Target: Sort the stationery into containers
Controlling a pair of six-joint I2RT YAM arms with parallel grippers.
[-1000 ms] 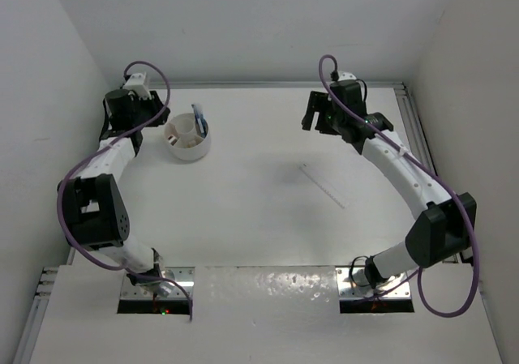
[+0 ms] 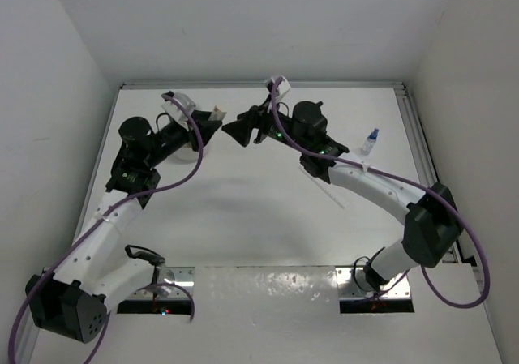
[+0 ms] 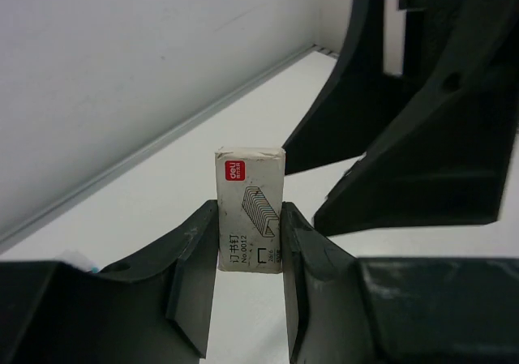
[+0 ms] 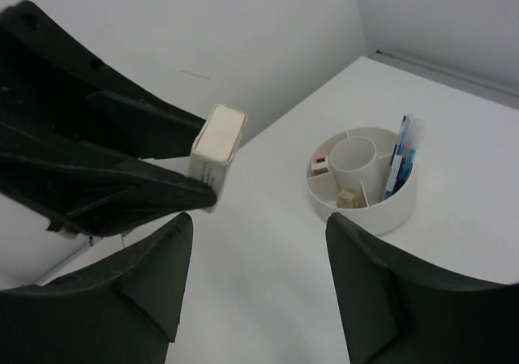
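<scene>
My left gripper is shut on a small white staple box with a red label, held upright in the air. Facing it from the right, my right gripper stands part open, apart from the box, with nothing between its fingers. In the right wrist view the box sits at the tips of the left fingers. A round white organizer holds pens, a small box and a pale block. From above, the left arm mostly hides that organizer.
A clear ruler lies on the white table right of centre. Further right is a small bottle with a blue cap. The table's middle and front are bare. Both grippers hang close together near the back.
My left gripper has swung right from beside the organizer, with the staple box now showing in it. The right gripper moved left from the right side to near the middle.
</scene>
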